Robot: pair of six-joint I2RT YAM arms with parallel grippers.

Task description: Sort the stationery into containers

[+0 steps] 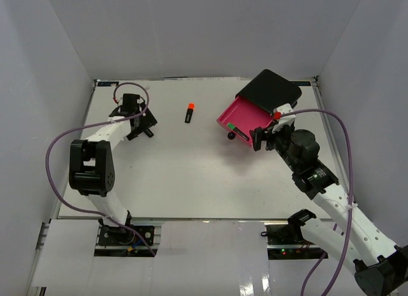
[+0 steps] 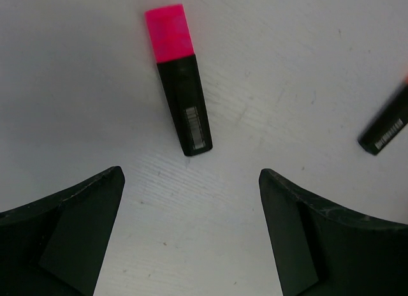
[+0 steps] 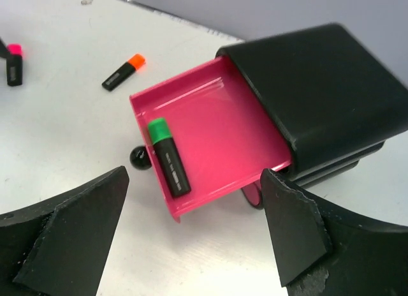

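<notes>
A pink-capped black highlighter (image 2: 185, 95) lies on the table, ahead of the gap of my left gripper in the left wrist view. That gripper stands open with nothing between its fingers. In the top view the arm mostly covers this highlighter. A green-capped highlighter (image 3: 169, 159) rests inside the pink drawer (image 3: 220, 124), along its front wall. My right gripper is open and empty, back from the drawer's near right corner. An orange-capped highlighter (image 1: 189, 113) lies alone on the table, left of the drawer.
The drawer sticks out of a black box (image 1: 271, 92) at the back right. A round black knob (image 3: 140, 157) projects from the drawer's front. The middle and front of the white table (image 1: 191, 175) are clear.
</notes>
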